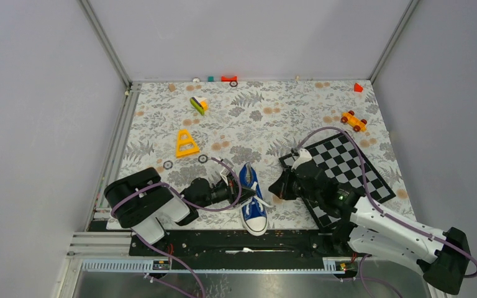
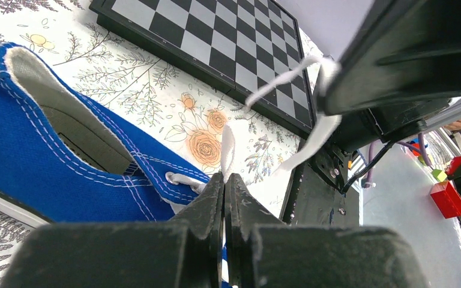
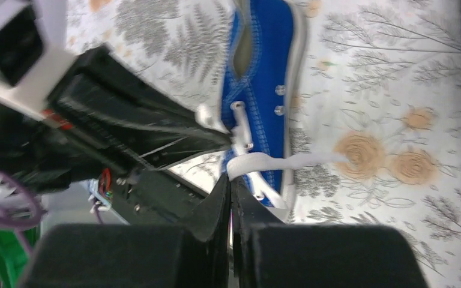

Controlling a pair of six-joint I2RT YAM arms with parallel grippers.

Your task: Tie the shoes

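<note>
The blue canvas shoe, toe towards the front edge, lies between my two grippers. My left gripper is over its lacing, shut on a white lace whose short end sticks out past the fingertips in the left wrist view. Just right of the shoe is my right gripper. It is shut on another white lace, seen in the right wrist view bent at its fingertips, one end pointing away to the side. In the left wrist view this lace drops back towards the shoe.
A checkered board lies partly under the right arm. A yellow triangular piece, dark rings and a toy car are scattered further back. The tablecloth behind the shoe is largely clear.
</note>
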